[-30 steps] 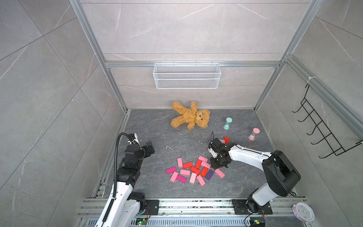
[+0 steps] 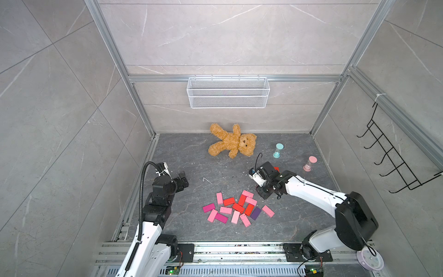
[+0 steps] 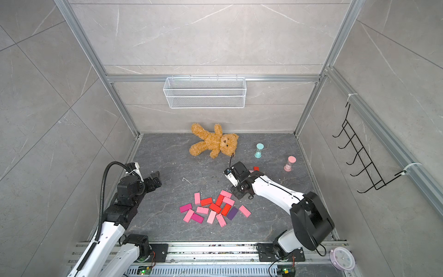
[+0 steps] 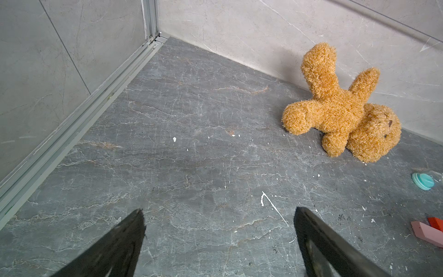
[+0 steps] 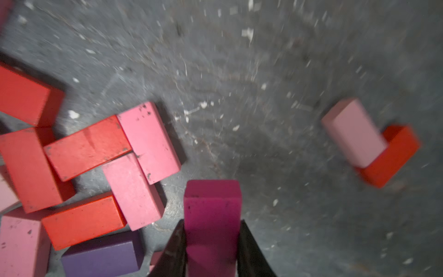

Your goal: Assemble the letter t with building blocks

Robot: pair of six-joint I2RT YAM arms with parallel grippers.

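In the right wrist view a magenta block (image 5: 213,230) sits between the fingers of my right gripper, shut on it and raised above the table. Off to the right lie a pink block (image 5: 357,133) and a red block (image 5: 392,154), touching each other at an angle. The loose pile is on the left, with red blocks (image 5: 90,145), pink blocks (image 5: 150,140) and a purple block (image 5: 103,254). My left gripper stands open over bare table, nothing between its fingers. From above, the right arm partly covers the pink-and-red pair.
A teddy bear (image 2: 232,140) lies by the back wall. A teal-capped hourglass (image 2: 278,150) and a pink-capped hourglass (image 2: 309,163) stand at the back right. Bare table stretches across the left and centre. A small white hook-shaped piece (image 2: 207,180) lies left of centre.
The left arm looks unmoved.
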